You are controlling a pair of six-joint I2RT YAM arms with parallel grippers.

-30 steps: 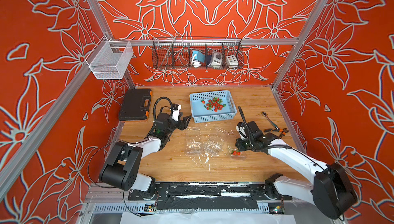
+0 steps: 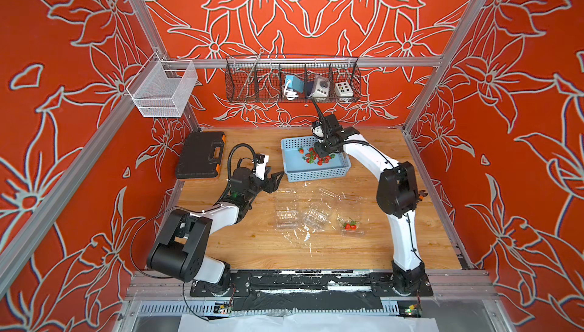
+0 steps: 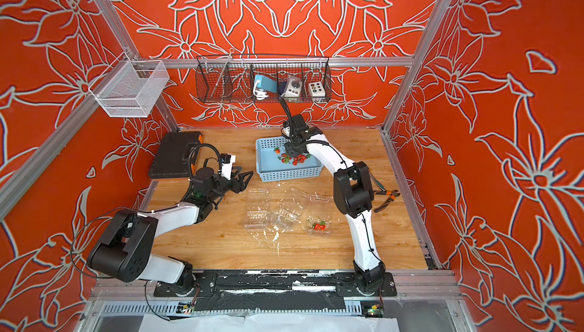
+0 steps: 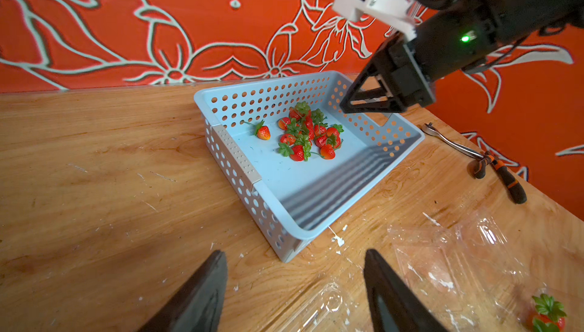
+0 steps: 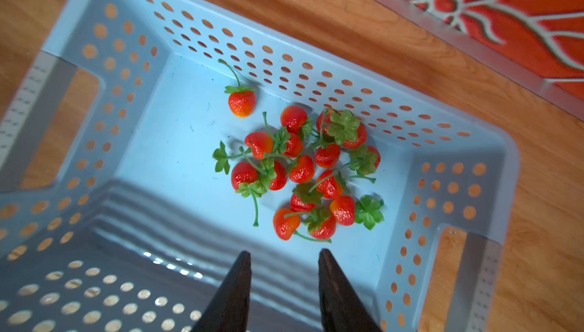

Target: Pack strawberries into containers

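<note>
Red strawberries (image 5: 302, 169) with green leaves lie clustered in the blue perforated basket (image 5: 389, 98), and one strawberry (image 5: 241, 103) lies apart from them. Above the basket hangs my right gripper, open and empty, its fingertips short of the fruit. My left gripper stands open to the left of the basket, low over the table, nothing between its fingers. Clear plastic containers (image 2: 287, 217) are spread in front of the basket. The rightmost container (image 3: 319, 231) has strawberries (image 3: 318, 226) in it; the others look empty, though the clear plastic is hard to read.
A black case (image 2: 200, 154) lies at the back left. Pliers (image 4: 505, 177) and another tool rest on the right side of the table. A wire rack (image 2: 292, 79) hangs on the back wall. The front left of the table is clear.
My right gripper has swung from the rightmost container back and up to above the basket. The left arm has stayed where it was, and the strawberries have not visibly moved.
</note>
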